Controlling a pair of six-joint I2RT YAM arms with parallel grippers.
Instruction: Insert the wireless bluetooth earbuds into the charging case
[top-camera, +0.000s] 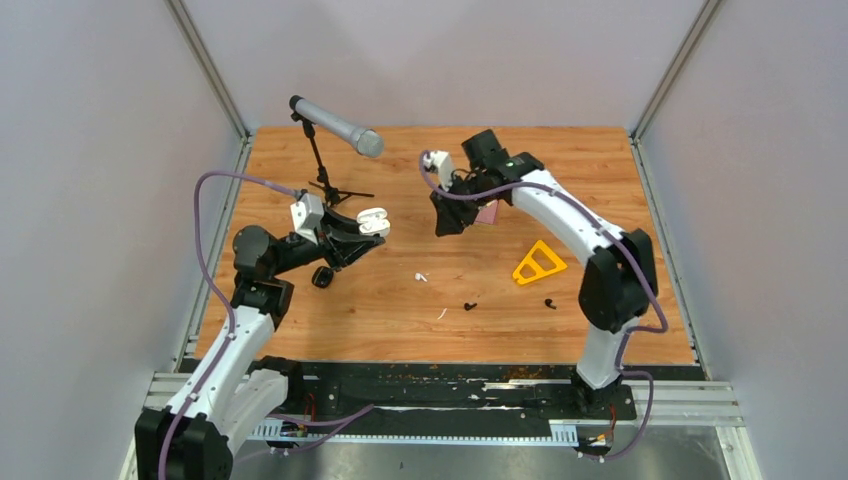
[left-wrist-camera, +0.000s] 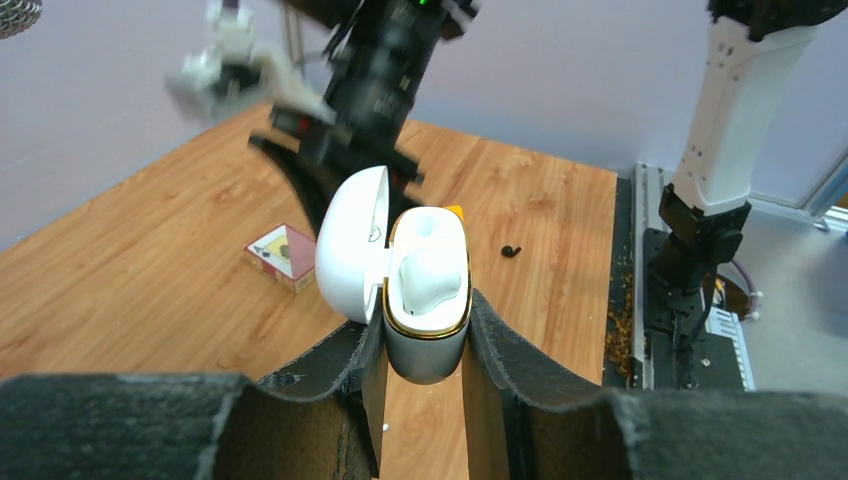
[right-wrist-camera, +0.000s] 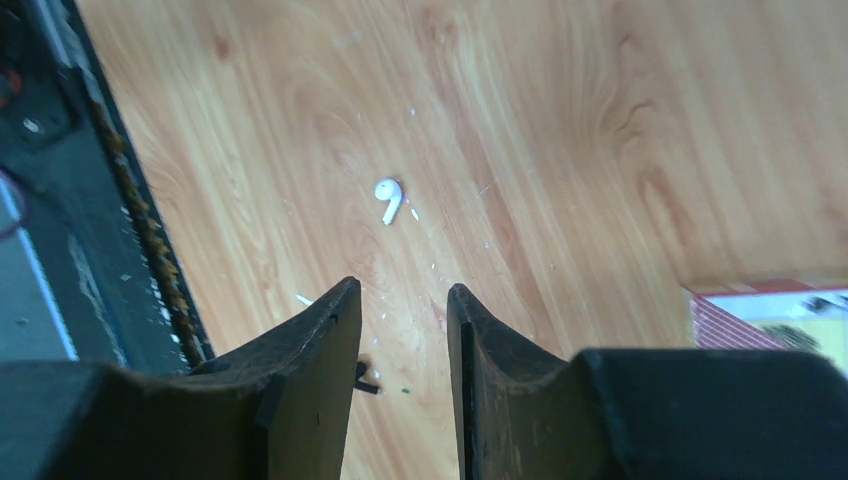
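Note:
The white charging case (left-wrist-camera: 425, 270) is gripped by my left gripper, which is shut on its lower part, with the lid (left-wrist-camera: 352, 245) swung up. A rounded white shape shows inside the case; I cannot tell whether it is an earbud. In the top view, the case (top-camera: 373, 223) hangs above the table's left half. A white earbud (right-wrist-camera: 390, 198) lies loose on the wood, seen also in the top view. My right gripper is above the table with a clear gap between its fingers, nothing visible there.
Two black earbuds (top-camera: 470, 306) (top-camera: 550, 303), a thin white stick (top-camera: 443, 313) and a yellow triangle (top-camera: 539, 263) lie on the table. Near my left arm is a black case (top-camera: 323, 277). A microphone (top-camera: 338, 126) stands at back left; a small pink box (top-camera: 487, 213) is under the right arm.

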